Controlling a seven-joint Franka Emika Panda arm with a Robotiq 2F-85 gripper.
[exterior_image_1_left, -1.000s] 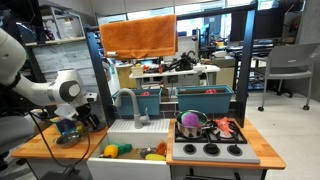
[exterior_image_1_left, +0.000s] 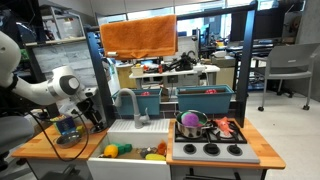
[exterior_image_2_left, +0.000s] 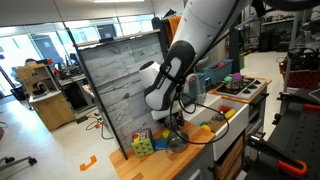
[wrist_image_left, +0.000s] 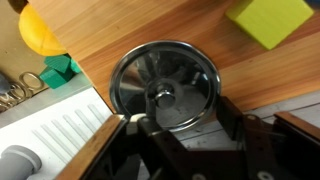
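Note:
A round shiny metal lid (wrist_image_left: 165, 85) with a centre knob fills the middle of the wrist view. My gripper is at its lower edge, beside the grey wall. The two dark fingers stand apart, and part of the lid's rim shows between them. Whether they grip it is not clear. In exterior view 2 a silvery round thing (exterior_image_2_left: 178, 145) lies on the wooden counter below my arm (exterior_image_2_left: 158, 88). In exterior view 1 the gripper is small and dark against the wall.
A yellow-green block (wrist_image_left: 270, 18) lies on the wood close to the lid. The white sink (exterior_image_1_left: 130, 167) holds several colourful toy foods, with the faucet (exterior_image_1_left: 135, 105) behind. The stove (exterior_image_1_left: 215, 148) carries a pot (exterior_image_1_left: 191, 122). A grey plank wall (exterior_image_2_left: 130, 85) bounds the counter.
My arm has shifted slightly, with its wrist a little higher and tilted more toward the wall. The sink and stove items look unchanged.

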